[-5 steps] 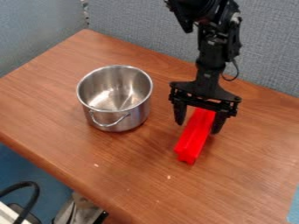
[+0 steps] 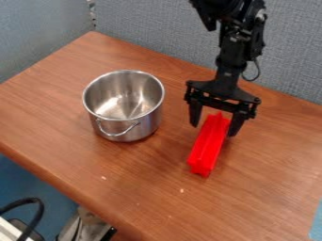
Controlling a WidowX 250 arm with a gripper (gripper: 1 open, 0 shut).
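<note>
A long red block (image 2: 206, 148) lies on the wooden table, angled from near the middle toward the right rear. The black gripper (image 2: 216, 119) is over its far end, fingers spread to either side, slightly above or around it; whether they touch the block is unclear. A steel pot (image 2: 123, 105) with a wire handle stands upright to the left, apart from the block, and looks empty.
The wooden table (image 2: 88, 151) is clear in front and to the right. A grey padded wall stands behind. Black cables and equipment lie off the table's lower-left edge.
The gripper has risen very slightly over the last second. The red block and pot look still.
</note>
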